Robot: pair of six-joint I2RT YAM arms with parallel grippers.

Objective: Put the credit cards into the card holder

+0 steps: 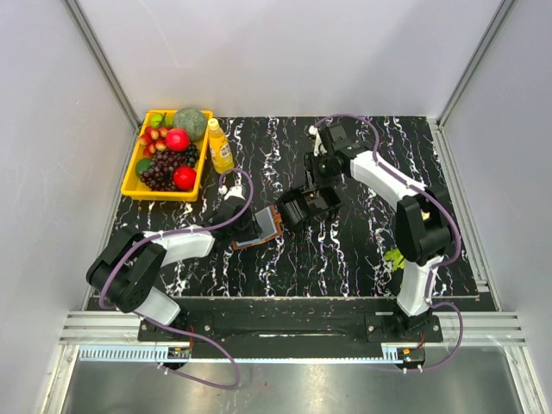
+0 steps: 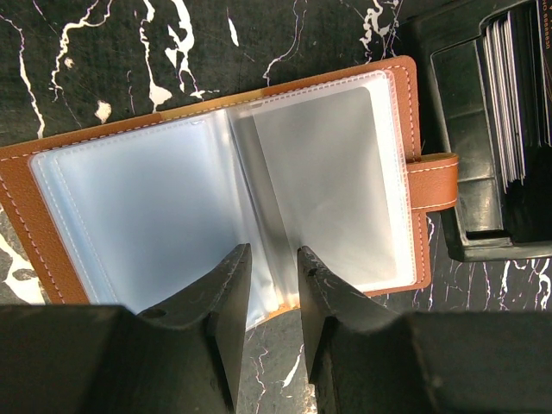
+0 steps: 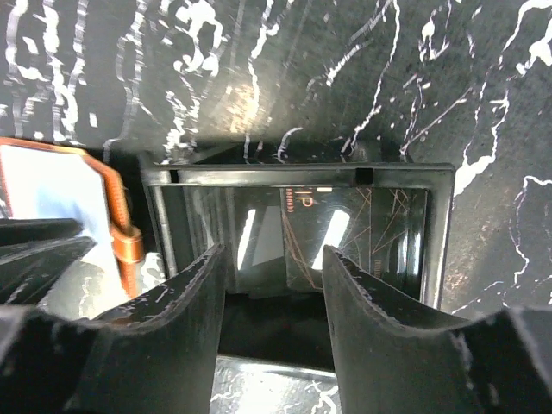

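A brown card holder (image 2: pixel 416 185) with clear sleeves lies open on the table, its strap against the black box. Over its fold hovers my left gripper, fingers part open, with nothing between the fingers. The black box (image 3: pixel 302 177) holds several cards: in the left wrist view the cards (image 2: pixel 507 95) stand on edge, and in the right wrist view a dark card (image 3: pixel 323 228) leans in the box. Above that box is my right gripper, fingers apart and the gap empty.
A yellow basket of fruit (image 1: pixel 161 196) stands at the back left, a yellow bottle (image 1: pixel 220 148) beside it. Something yellow-green (image 1: pixel 394 258) lies under the right arm. The table's front middle is clear.
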